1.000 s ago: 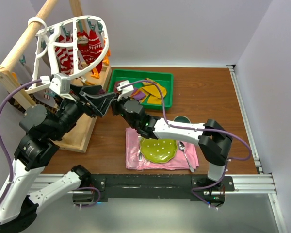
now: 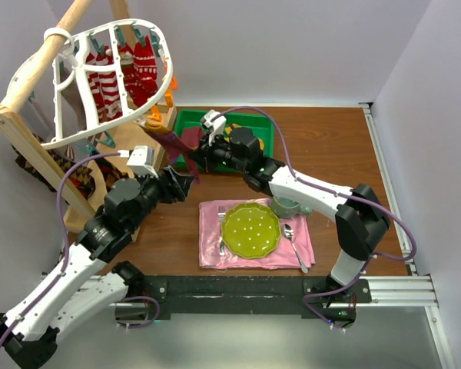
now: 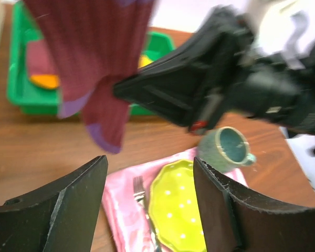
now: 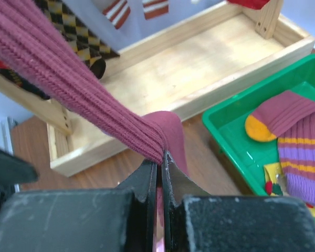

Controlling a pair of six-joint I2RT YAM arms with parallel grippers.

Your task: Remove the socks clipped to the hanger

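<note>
A maroon sock point(image 2: 170, 144) stretches down from the round white hanger point(image 2: 73, 68). My right gripper is shut on it, the fabric pulled taut in the right wrist view. My left gripper stands open just below and left of the right one, nothing between its fingers, with the sock point(image 3: 94, 63) in front of it. Red-and-white socks point(image 2: 142, 69) hang from clips on the hanger. In the green bin point(image 4: 233, 110) lie a maroon, purple and yellow sock point(image 4: 299, 152) and other yellow fabric.
The wooden stand with its tray point(image 4: 199, 63) fills the left. A pink cloth point(image 2: 211, 254) with a green plate point(image 2: 250, 231), fork, spoon point(image 2: 296, 250) and a mug point(image 2: 284, 207) occupies the front middle. The table's right side point(image 2: 353, 154) is bare.
The left arm has moved down, away from the hanger and the right gripper. The right gripper has drawn back slightly toward the right, stretching the maroon sock out from the hanger.
</note>
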